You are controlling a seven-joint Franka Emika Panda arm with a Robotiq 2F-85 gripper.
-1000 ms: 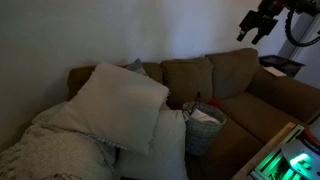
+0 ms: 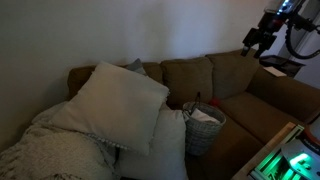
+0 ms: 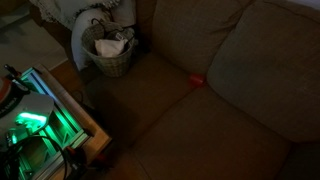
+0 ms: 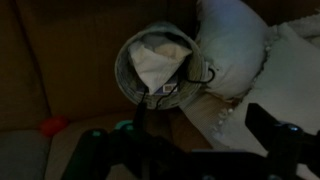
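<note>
My gripper hangs high above the right part of the brown sofa, open and with nothing between its fingers. A woven basket stands on the sofa beside the pillows, with a white cloth inside it. Dark loops, perhaps handles or cords, show at the basket's rim in the wrist view. On the sofa lies a small red object, near the seam between seat and backrest. From the wrist, the basket appears ahead of the open fingers and the red object off to the left.
Large white pillows and a pale blanket cover the sofa's left side. The robot's base stands on a green-lit frame in front. Bare seat cushion lies right of the basket.
My gripper has dropped a little and shifted slightly right in exterior view 1. The basket, pillows and red object look unmoved.
</note>
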